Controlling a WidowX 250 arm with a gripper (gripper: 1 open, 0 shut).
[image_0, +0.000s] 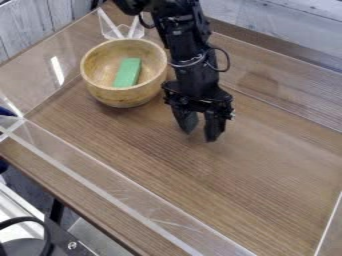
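Note:
The black robot arm comes down from the top of the view to my gripper, which is low over the middle of the wooden surface. Its fingers are part open, with nothing between them. To its left stands a tan round bowl with a green block inside.
A clear object with two upright points stands behind the bowl. Black cables show at the lower left. The wooden surface is clear in front and to the right.

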